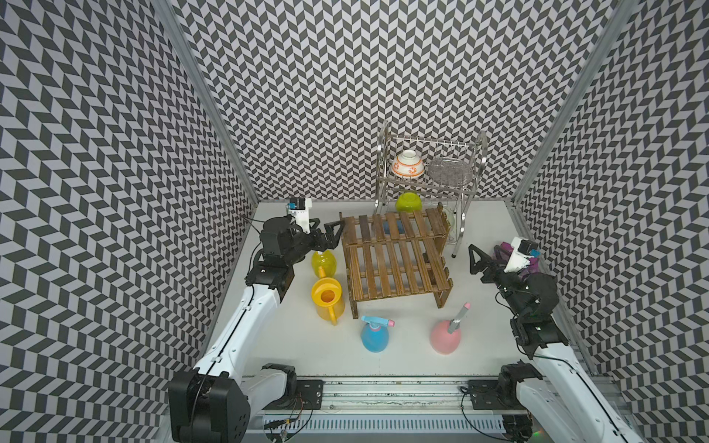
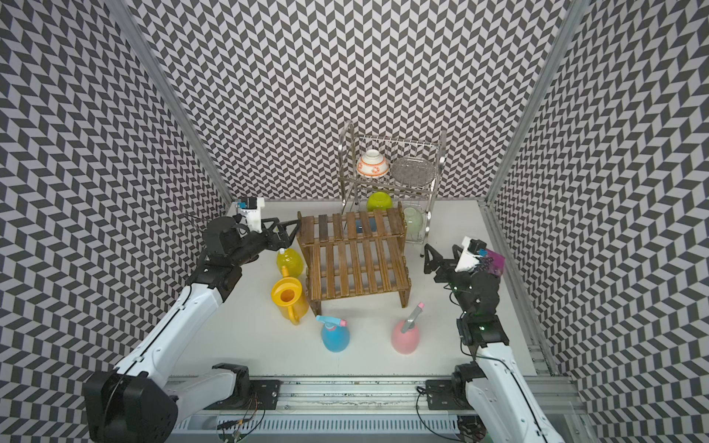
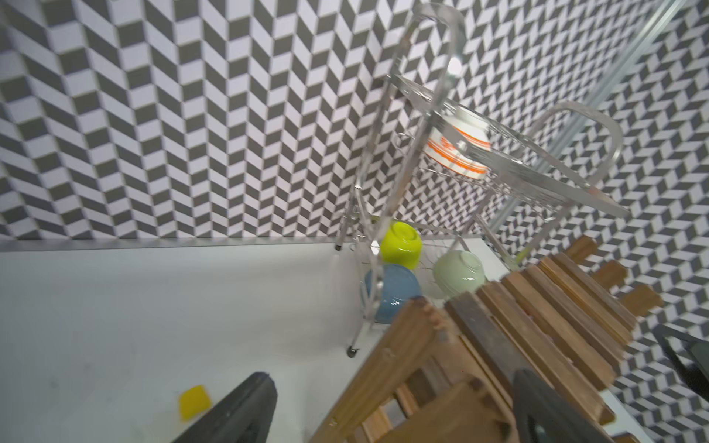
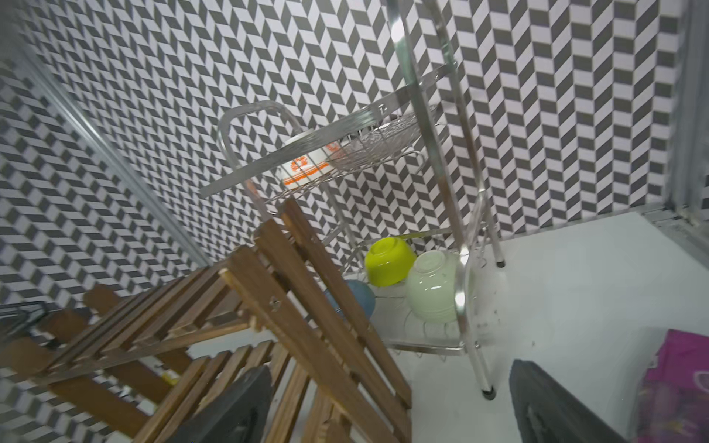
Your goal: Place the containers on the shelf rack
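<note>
A yellow-orange watering can (image 1: 327, 301) stands on the table left of the slatted wooden shelf (image 1: 395, 254), whose visible slats are bare. Right behind it is a round yellow bottle (image 1: 323, 265); its spout tip (image 3: 193, 402) shows in the left wrist view. My left gripper (image 1: 328, 223) is open above the shelf's back left corner, with its fingers (image 3: 243, 409) wide apart and empty. To the right of the shelf, my right gripper (image 1: 487, 254) hangs open with empty fingers (image 4: 550, 402). The watering can is outside both wrist views.
A blue bottle (image 1: 375, 337) and a pink bottle (image 1: 444, 337) stand in front of the shelf. Behind it rises a metal rack (image 1: 463, 193) with bowls. A purple packet (image 4: 675, 391) lies at the right. Table room is free at the back left.
</note>
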